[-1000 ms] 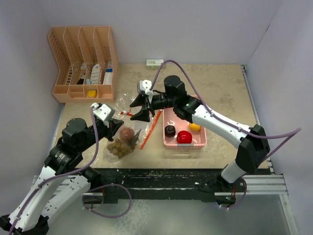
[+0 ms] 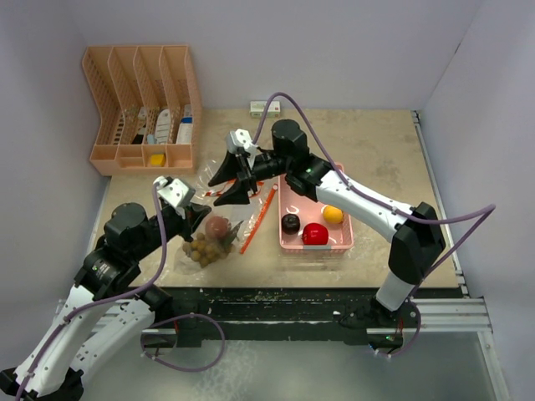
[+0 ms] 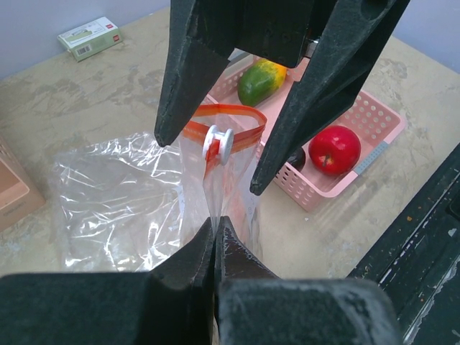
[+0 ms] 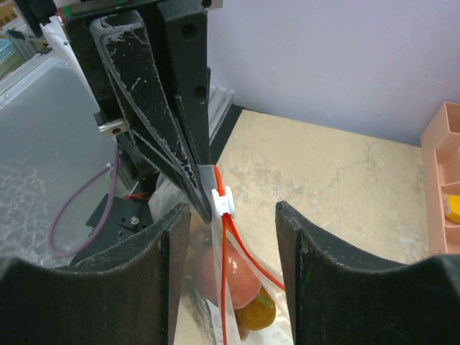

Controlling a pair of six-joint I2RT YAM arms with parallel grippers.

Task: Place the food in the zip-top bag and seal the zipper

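A clear bag with an orange zipper strip has a white slider at its corner. Inside it, a round reddish item and several small greenish-brown round items show from above. My left gripper is shut on the bag's film just below the slider. My right gripper stands open, one finger on each side of the slider without touching it. In the right wrist view, the slider shows between the right fingers, close beside the left gripper's fingertips.
Another clear bag lies flat nearby. The pink basket holds a red item, a dark one and a yellow one. A divided organizer stands back left; a small box lies behind. The table's right side is clear.
My right gripper has moved left over the bag's zipper end, and its fingers have drawn closer together. The left arm and the food have stayed put.
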